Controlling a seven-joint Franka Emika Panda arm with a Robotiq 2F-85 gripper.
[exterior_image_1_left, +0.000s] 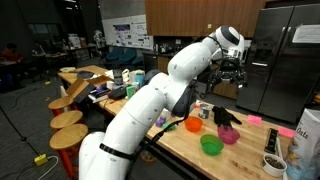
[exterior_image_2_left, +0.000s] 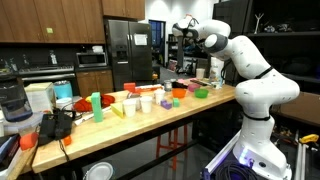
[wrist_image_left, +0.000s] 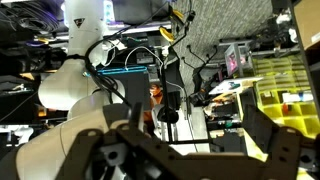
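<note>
My gripper (exterior_image_1_left: 230, 78) hangs high above the far part of the wooden table (exterior_image_1_left: 178, 146), well clear of everything on it. In the wrist view two dark fingers (wrist_image_left: 262, 134) stand wide apart at the bottom, with nothing held between them. Below and right of the gripper in exterior view 1, a black cloth-like item (exterior_image_1_left: 225, 117) lies over the rim of a pink bowl (exterior_image_1_left: 229, 134). A green bowl (exterior_image_1_left: 211, 145) sits nearer the camera, and an orange bowl (exterior_image_1_left: 194, 124) is to its left.
A small round pot (exterior_image_1_left: 273, 165) and a white bag (exterior_image_1_left: 305, 140) are at the table's right side. Stools (exterior_image_1_left: 68, 136) line the left. In exterior view 2, several small items and a green box (exterior_image_2_left: 97, 107) stand along the counter. Open air surrounds the gripper.
</note>
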